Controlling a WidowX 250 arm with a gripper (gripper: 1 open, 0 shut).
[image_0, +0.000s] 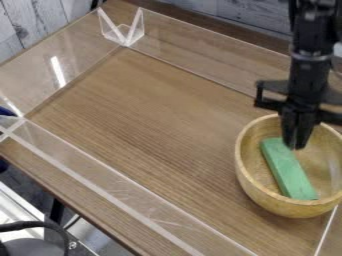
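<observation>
A round wooden bowl (254, 180) sits at the right of the table, holding a green oblong block (287, 170). The robot's dark gripper (297, 124) hangs over the back of the bowl, pointing down. It is blurred, and its fingertips look close together with nothing visible between them.
The wooden table (134, 130) is mostly clear in the middle and left. Clear transparent edging runs along its back and left sides. A dark cable (34, 226) lies at the lower left.
</observation>
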